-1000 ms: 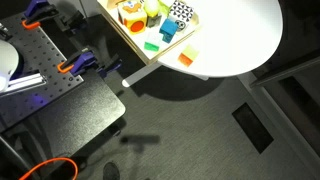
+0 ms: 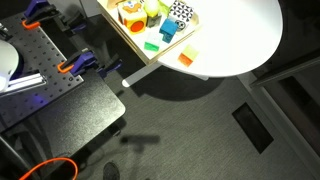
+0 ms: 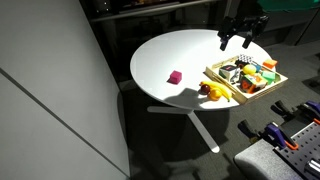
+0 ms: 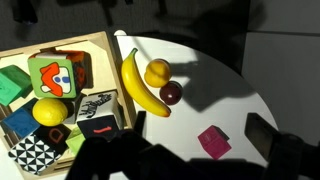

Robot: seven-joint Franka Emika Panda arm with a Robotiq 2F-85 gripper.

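Observation:
My gripper [image 3: 235, 41] hangs above the round white table [image 3: 165, 52], its dark fingers spread apart at the bottom of the wrist view with nothing held between them. A wooden tray [image 4: 97, 38] holds several toys: a picture cube [image 4: 52, 75], a yellow ball [image 4: 50, 111], a checkered block [image 4: 32, 152], and green and blue blocks. Just outside its edge lies a banana [image 4: 140, 88], beside an orange fruit [image 4: 157, 72] and a dark red fruit [image 4: 171, 93]. A magenta cube [image 4: 214, 142] stands apart on bare table.
An orange block [image 2: 187, 56] sits near the table edge outside the tray. Beside the table is a dark bench [image 2: 85, 115] with orange-and-blue clamps [image 2: 77, 63]. Open tabletop [image 3: 190, 45] stretches beyond the magenta cube.

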